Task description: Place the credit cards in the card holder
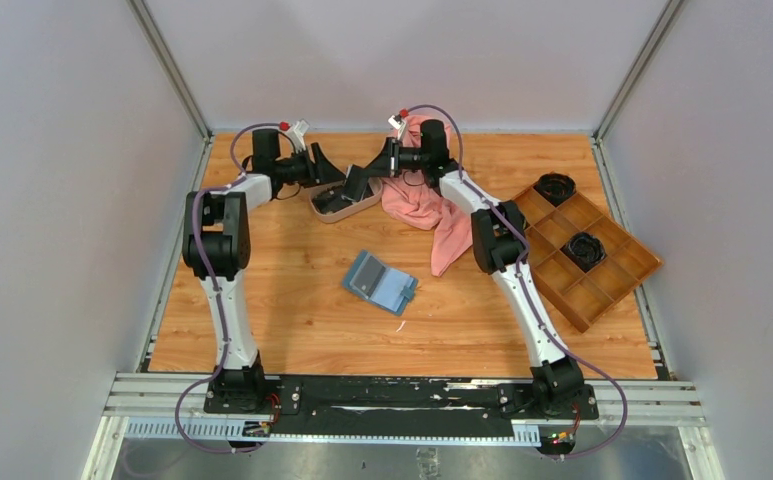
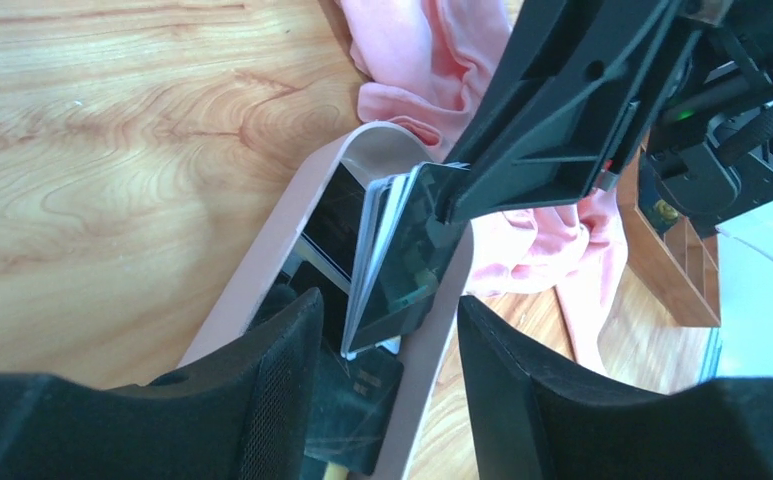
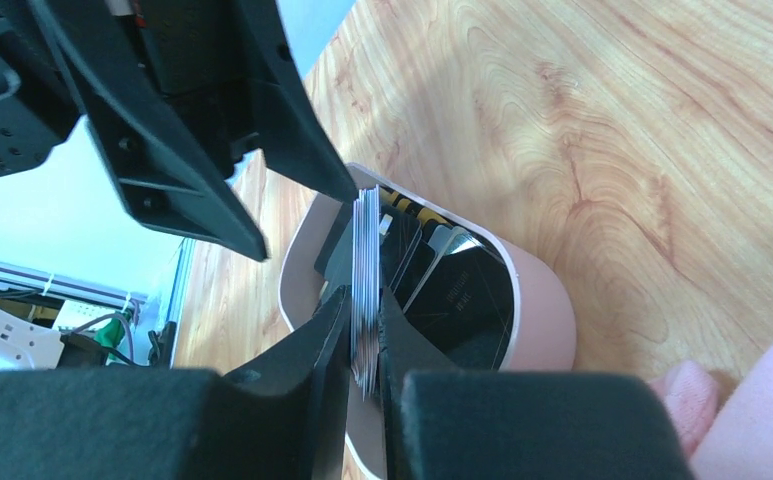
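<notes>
A dark stack of cards (image 2: 408,262), with pale edges, is pinched in my right gripper, its fingers shut on one end. The stack tilts over the pink box (image 3: 544,310), which holds more dark cards (image 3: 462,305). To the left of the stack, my left gripper stands open, its fingers (image 2: 297,345) apart with nothing gripped. A blue card holder (image 1: 392,287) with a dark patch lies on the table, in front of the box in the top view.
A pink cloth (image 1: 452,225) lies right of the box, under the right arm. At the right stands a wooden compartment tray (image 1: 590,290) with black coiled cables (image 1: 584,250). Bare table (image 1: 272,310) surrounds the card holder.
</notes>
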